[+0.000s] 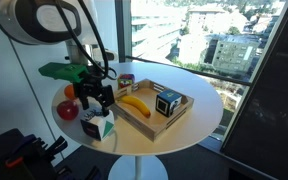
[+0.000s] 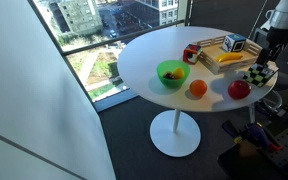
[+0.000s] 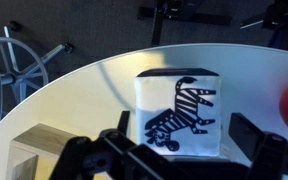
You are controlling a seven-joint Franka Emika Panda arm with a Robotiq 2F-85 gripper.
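Note:
A small block [image 3: 179, 112] with a black zebra on its white face sits near the table's edge, below my gripper. My gripper is open, one finger on each side of the block's outline in the wrist view, with the white face showing between them. In exterior view 1 the block [image 1: 98, 125] shows white and dark sides, and the gripper [image 1: 96, 106] hangs right over it. Whether the fingers touch the block cannot be made out. From the other side, the block [image 2: 259, 75] shows a black-and-white pattern.
A wooden tray [image 1: 156, 135] holds a banana [image 1: 137, 104] and another block [image 1: 168, 101]. Red ball-like fruit [image 2: 239, 90], an orange [image 2: 198, 89], a green bowl [image 2: 171, 80] and a small red-and-white block [image 2: 192, 53] stand nearby. The table's far end [image 1: 204, 98] is clear.

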